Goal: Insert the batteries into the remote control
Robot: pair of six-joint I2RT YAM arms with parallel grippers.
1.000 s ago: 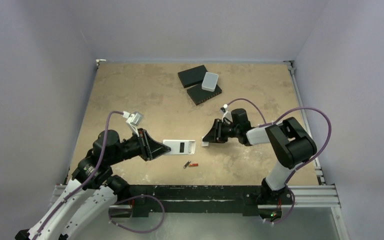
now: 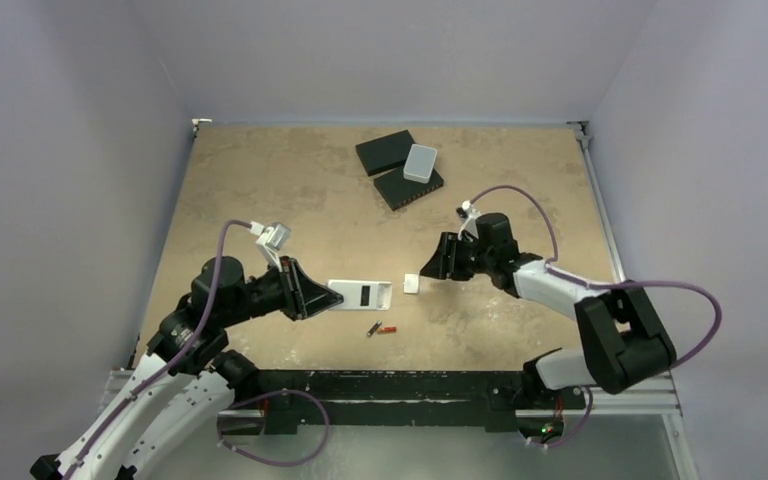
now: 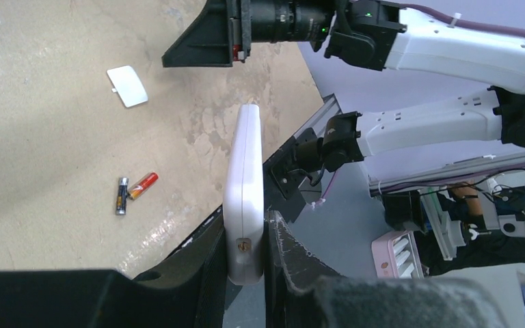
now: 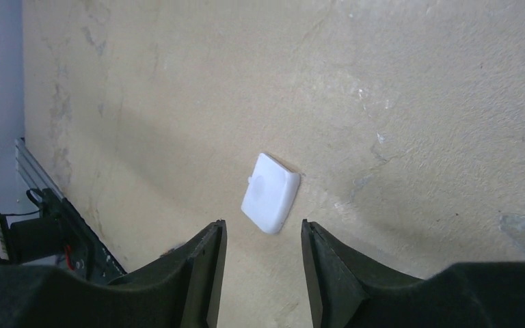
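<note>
My left gripper is shut on the white remote control (image 3: 244,181), which it grips edge-on in the left wrist view. From above, the remote (image 2: 345,294) shows its back, with the battery bay uncovered at its right end. The white battery cover (image 4: 271,193) lies on the table, apart from my right gripper, whose fingers are spread with nothing between them. A black battery (image 3: 122,196) and a red battery (image 3: 143,185) lie close together on the table, in front of the remote.
Two black boxes (image 2: 384,153) sit at the back of the table, with a small grey box (image 2: 420,163) on one of them. Table (image 2: 280,180) space around the cover and batteries is clear. The dark front rail (image 2: 400,385) runs along the near edge.
The right gripper has lifted and backed away to the right from the battery cover, which now rests on the table clear of the fingers. Left gripper and remote hold almost still.
</note>
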